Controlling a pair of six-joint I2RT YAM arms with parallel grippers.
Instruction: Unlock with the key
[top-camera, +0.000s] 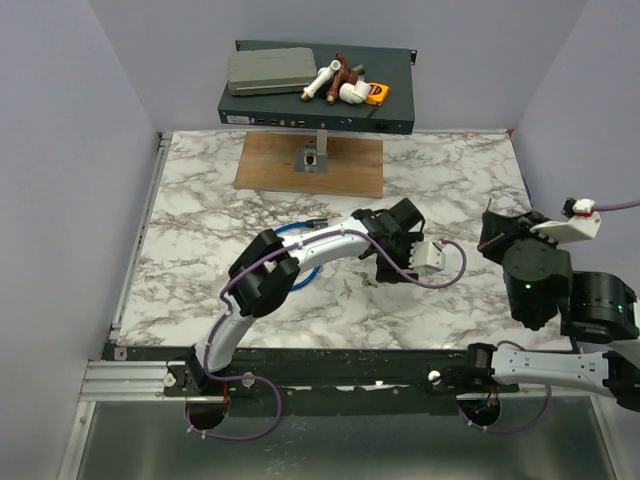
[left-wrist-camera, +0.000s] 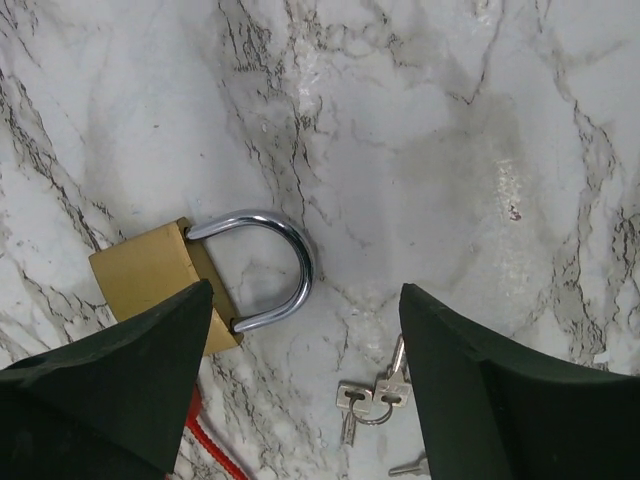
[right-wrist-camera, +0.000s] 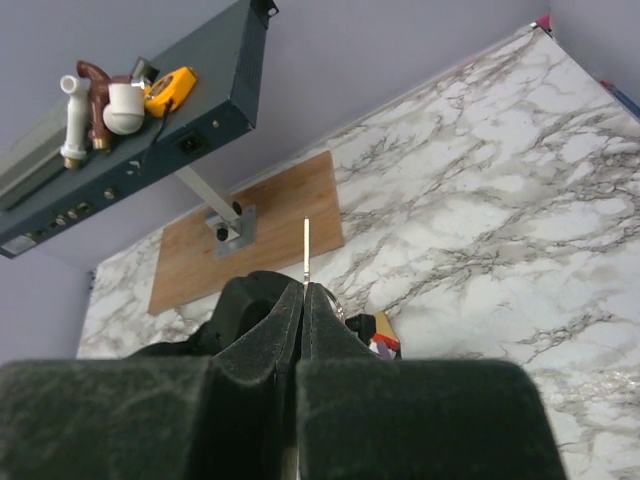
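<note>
A brass padlock (left-wrist-camera: 150, 275) with its steel shackle (left-wrist-camera: 305, 260) lies on the marble top, and small keys (left-wrist-camera: 390, 390) on rings lie just in front of it. My left gripper hangs over them, part open, padlock and keys showing between and beyond its fingers. In the top view the left arm covers most of the padlock. My right gripper is off at the right, shut, with a thin light strip standing up beyond its tips; I cannot tell what that is.
A wooden board (top-camera: 260, 160) and a shelf (top-camera: 315, 100) with tools stand at the back. Blue and red cords lie under the left arm. The right rear marble is clear.
</note>
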